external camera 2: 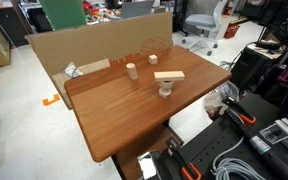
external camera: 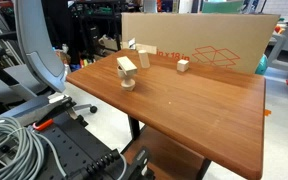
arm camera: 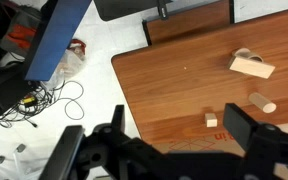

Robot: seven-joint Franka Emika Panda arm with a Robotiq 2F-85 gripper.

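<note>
In the wrist view my gripper is open, its dark fingers (arm camera: 102, 150) spread wide, high above the brown table with nothing held. A pale rectangular block (external camera 2: 169, 76) rests on top of a small rounded wooden piece (external camera 2: 165, 90). Apart from them, a light wooden cylinder (external camera 2: 132, 71) stands upright, and a small pale cube (external camera 2: 153, 59) lies near the far side. From above, the block (arm camera: 252, 66), cylinder (arm camera: 262, 102) and cube (arm camera: 211, 119) show toward the right. Neither exterior view shows the fingers; part of a grey office chair enters at upper left in one.
A cardboard panel (external camera: 199, 40) stands along the table's far edge. Much of the tabletop (external camera 2: 109, 110) is bare. A dark stand (external camera: 79, 150) with coiled cable (external camera: 14, 145) lies at the near side.
</note>
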